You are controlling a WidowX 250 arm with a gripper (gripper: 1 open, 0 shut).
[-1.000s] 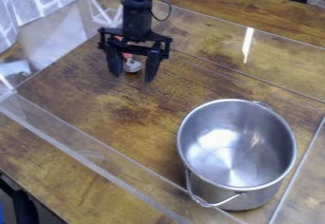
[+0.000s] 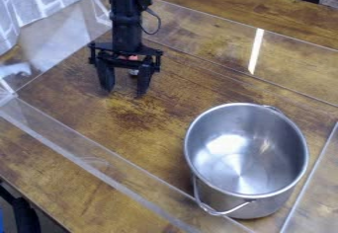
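Note:
My black gripper (image 2: 125, 77) hangs low over the upper left of the wooden floor inside a clear-walled enclosure. Small light and reddish bits show behind and between its fingers, mostly hidden by it. Whether it is open or shut on them I cannot tell. A large steel pot (image 2: 246, 153) with a wire handle stands at the lower right, well apart from the gripper.
Clear plastic walls (image 2: 40, 128) edge the wooden work area (image 2: 158, 118) on several sides. The middle of the floor between gripper and pot is clear.
My gripper has moved a little to the left and down, now covering more of the small light and reddish thing behind it. The pot has not moved.

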